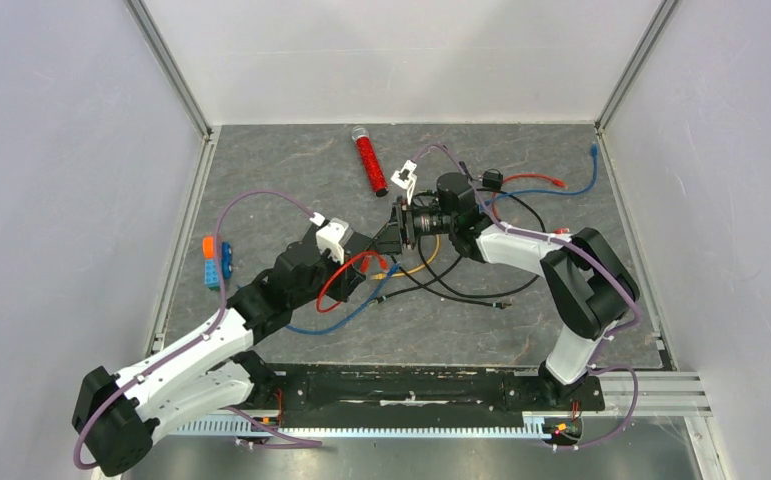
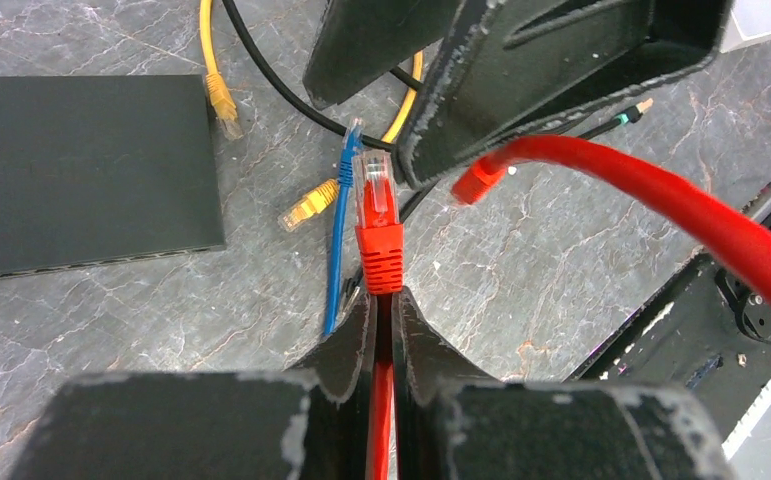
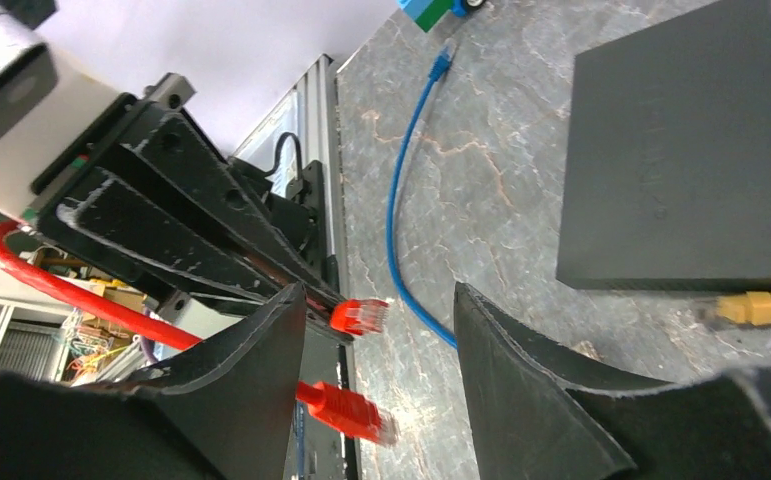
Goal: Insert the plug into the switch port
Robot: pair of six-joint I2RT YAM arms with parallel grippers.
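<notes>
My left gripper has a red cable between its fingers, with the red plug (image 2: 379, 230) pointing out past the tips; the right gripper's black fingers (image 2: 551, 50) hang just above it. In the right wrist view, my right gripper stands open, with that plug (image 3: 361, 317) seen beyond its fingertips and the cable's other red plug (image 3: 351, 410) hanging lower. The dark flat switch box (image 3: 669, 150) lies on the floor; its ports are too small to read.
Yellow plugs (image 2: 311, 205), blue and black cables lie on the grey floor (image 1: 441, 340). A red-bodied cylinder (image 1: 369, 160) and a blue-orange toy (image 1: 216, 262) lie further off.
</notes>
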